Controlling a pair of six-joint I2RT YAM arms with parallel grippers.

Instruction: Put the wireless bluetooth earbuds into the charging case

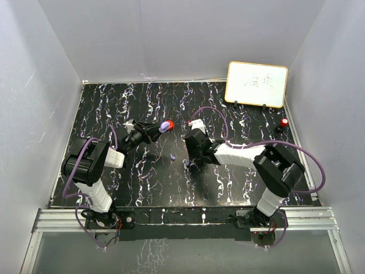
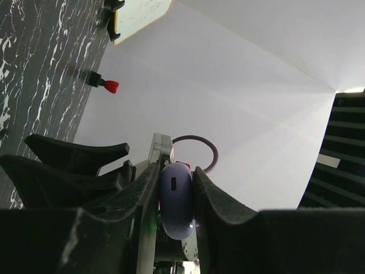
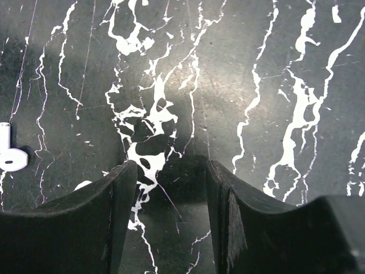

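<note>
The lavender charging case is held above the table by my left gripper, which is shut on it. In the left wrist view the case fills the gap between the fingers; whether its lid is open cannot be told. One earbud lies on the table between the arms. Another small earbud shows beside the right gripper's fingers. Over bare table, my right gripper stands open and empty. To its left lies a white earbud; a second pale piece is mostly hidden behind the left finger.
A red round thing sits right beside the case. The whiteboard stands at the back right, with a red-capped bottle near the right wall. The front middle of the dark marbled table is clear.
</note>
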